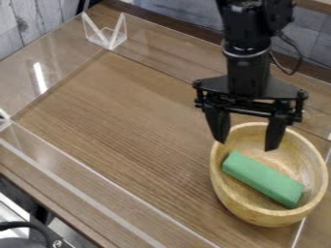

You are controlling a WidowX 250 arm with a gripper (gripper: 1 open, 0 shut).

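Note:
My black gripper (247,133) hangs open over the back part of a pale wooden bowl (233,206) on the right of the camera view, its two fingers spread apart and pointing down. Inside the bowl a green block (261,177) lies diagonally in the front part, below the fingertips, with nothing seen between the fingers.
The wooden table (110,136) is clear across the left and middle. A clear angular plastic object (106,31) stands at the back left. A dark cable shows at the lower left corner, beyond the table edge.

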